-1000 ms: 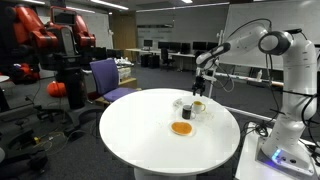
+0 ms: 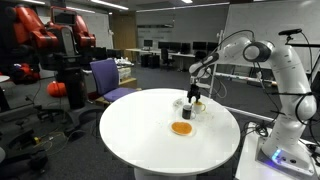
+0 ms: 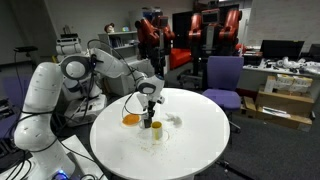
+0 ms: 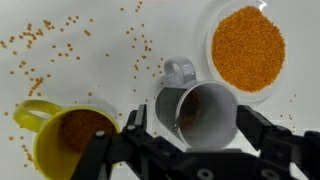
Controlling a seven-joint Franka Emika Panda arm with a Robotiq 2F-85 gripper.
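Note:
In the wrist view my gripper is open above a grey mug (image 4: 172, 104). One finger pad (image 4: 136, 119) is on the mug's left, by the yellow mug (image 4: 55, 157); the other is at its right. No grip on the mug shows. A few orange grains lie inside the grey mug, and more fill the bottom of the yellow one. A plate heaped with orange grains (image 4: 248, 48) is at the upper right. Exterior view 1 has the plate (image 2: 182, 128) nearest the camera, with the grey mug (image 2: 186, 115) and yellow mug (image 2: 199, 107) behind it.
Loose grains (image 4: 88, 33) are scattered over the white table (image 2: 130, 140), mostly beside the mugs. A pale, crumpled-looking item (image 3: 174, 120) sits close to the arm. Much of the round tabletop is bare.
Over the last second the arm has lowered its wrist and come slightly nearer the mugs. The mugs and plate look unmoved.

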